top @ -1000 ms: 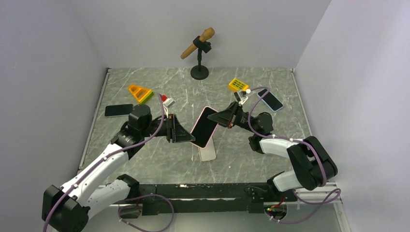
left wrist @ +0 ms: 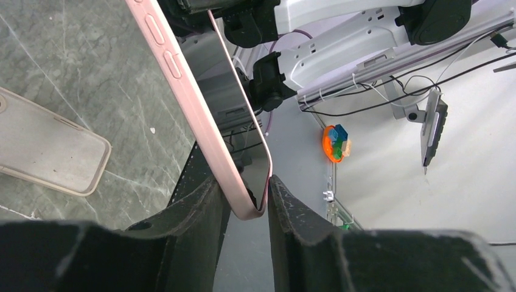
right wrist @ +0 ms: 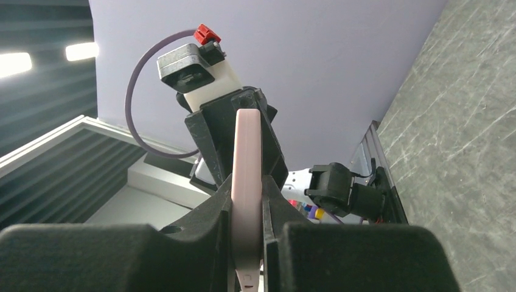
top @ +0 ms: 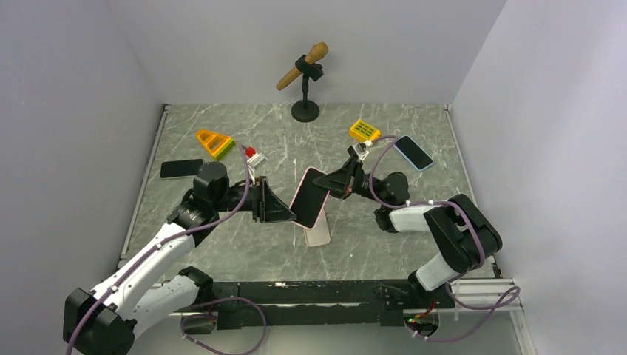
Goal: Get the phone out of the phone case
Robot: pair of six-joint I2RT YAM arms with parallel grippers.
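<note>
A black-screened phone in a pink case is held up over the middle of the table, tilted. My right gripper is shut on its upper right edge; the pink side wall sits between the fingers in the right wrist view. At the opposite lower corner is my left gripper, its fingers part open, with the corner of the pink case between the fingertips. A thin gap shows along the phone's edge near that corner, but whether the phone has come loose there is hard to tell.
A pale empty case lies on the table under the held phone. Other phones lie at left and right. Behind stand an orange-yellow object, a yellow block and a wooden piece on a black stand.
The right gripper and the cased phone have shifted slightly left and downward in the top view. My left arm has barely moved and stays at the case's lower corner.
</note>
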